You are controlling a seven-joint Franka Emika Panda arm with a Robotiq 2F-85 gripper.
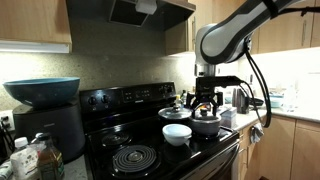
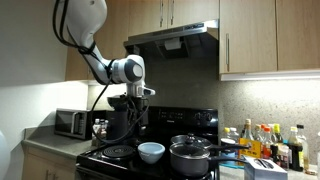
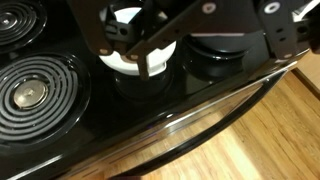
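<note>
A white bowl (image 1: 177, 133) stands on the stovetop, left of a lidded metal pot (image 1: 207, 123). From the other side, the bowl (image 2: 151, 152) and the long-handled pot (image 2: 190, 158) also stand apart from the gripper. My gripper (image 1: 203, 100) is in the air above the pot area in exterior view 1; exterior view 2 places it above and left of the bowl. In the wrist view, dark gripper parts cover much of the bowl (image 3: 125, 62). The gripper is open, and nothing shows held.
Coil burners (image 1: 135, 158) lie left of the bowl. Bottles (image 2: 270, 145) crowd the counter on the right in exterior view 2. The oven handle (image 3: 225, 122) runs along the stove front. A blue bowl (image 1: 43, 91) sits high at the left.
</note>
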